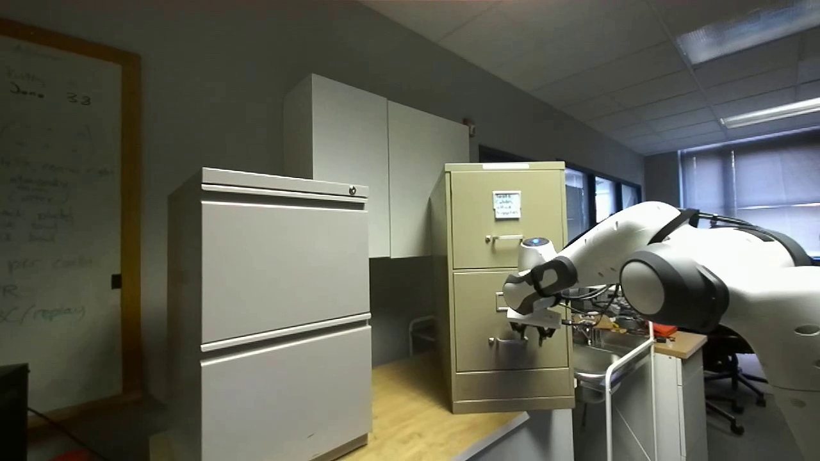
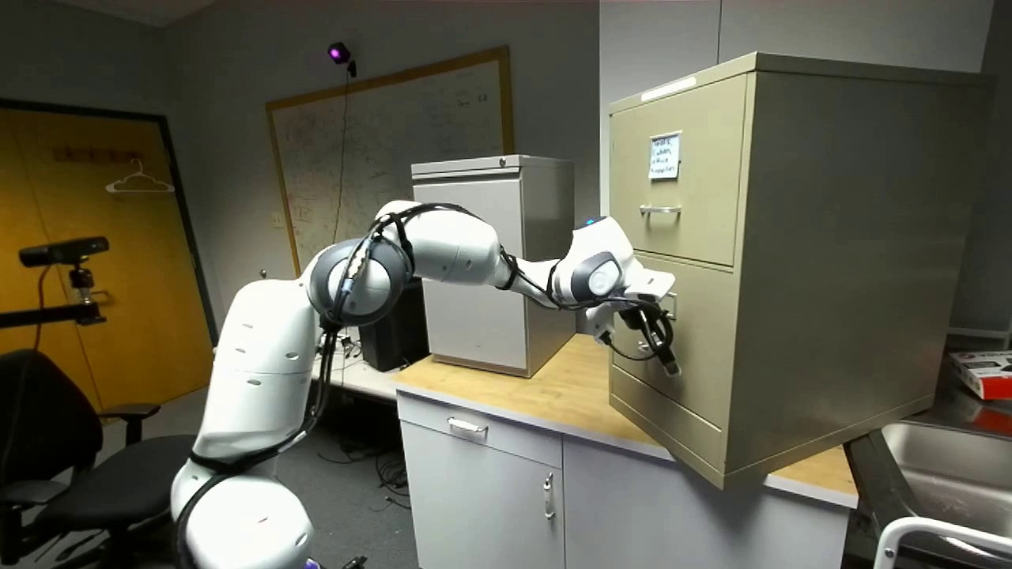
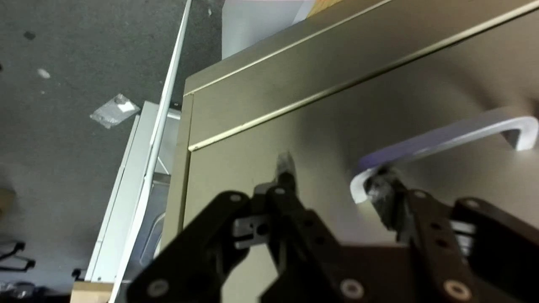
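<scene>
A beige filing cabinet [image 2: 854, 246] stands on the counter, with its visible drawers closed. My gripper [image 1: 532, 335] is in front of the lower drawer, pointing down near the drawer handle [image 1: 507, 345]. In the wrist view, the pale handle [image 3: 444, 143] lies mostly to the right of the gripper. One dark fingertip [image 3: 381, 187] overlaps the handle's near end; contact cannot be told. The other fingertip [image 3: 286, 169] is left of it, over the bare drawer front. A gap shows between the fingers, with no held object clearly visible. The upper handle [image 2: 660, 209] is free.
A grey two-drawer cabinet [image 1: 284, 269] stands to the left on the wooden counter [image 1: 407, 407]. A sink [image 2: 958, 465] and a white rail [image 1: 609, 399] are on the other side of the beige cabinet. Some counter between the cabinets is clear.
</scene>
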